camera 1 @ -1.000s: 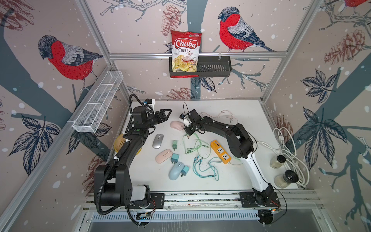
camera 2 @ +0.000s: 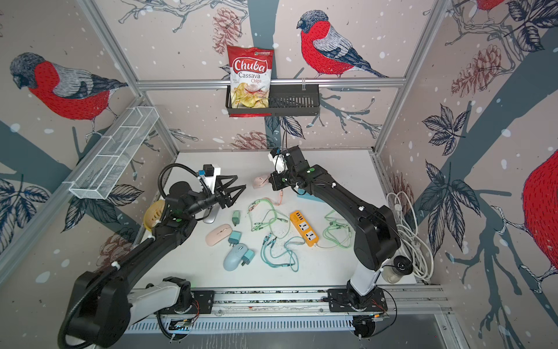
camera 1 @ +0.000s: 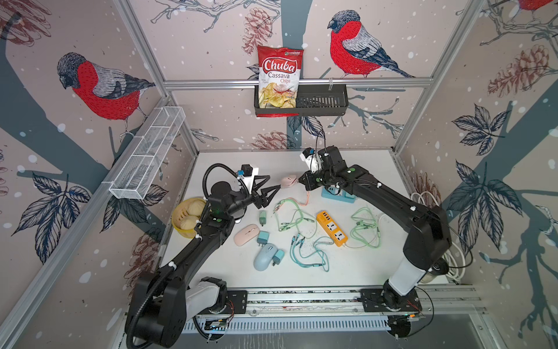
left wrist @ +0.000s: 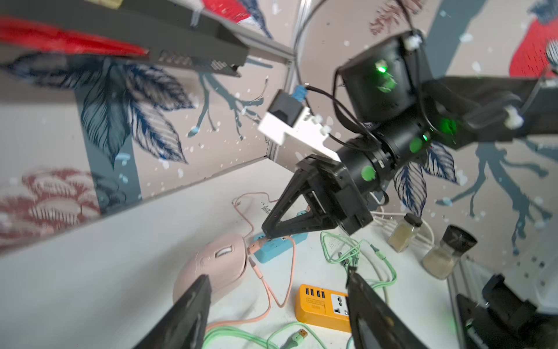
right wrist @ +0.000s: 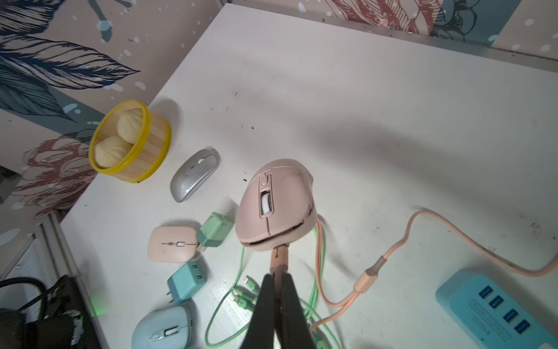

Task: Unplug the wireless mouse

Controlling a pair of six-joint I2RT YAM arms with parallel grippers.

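Observation:
A pink mouse (right wrist: 277, 200) hangs above the white table, with a pink cable plug (right wrist: 279, 256) still in its front end. My right gripper is shut on that plug, so the mouse is held up by its cable end. The pink cable (right wrist: 364, 280) trails down to the table. In the left wrist view the mouse (left wrist: 214, 264) tilts, with the right gripper's fingertips at the plug just right of it. My left gripper (camera 1: 273, 187) stands open to the left of the mouse, its fingers apart and empty.
On the table lie a second pink mouse (right wrist: 172, 243), a grey mouse (right wrist: 195, 174), a blue mouse (right wrist: 162, 328), and an orange power strip (camera 1: 332, 228). Green cables (camera 1: 295, 215) and a blue strip (right wrist: 494, 308) are nearby. The back of the table is clear.
My right gripper has moved right and up, carrying the pink mouse by its plug off the table. The left arm has come in to the right, and its fingers have spread wider.

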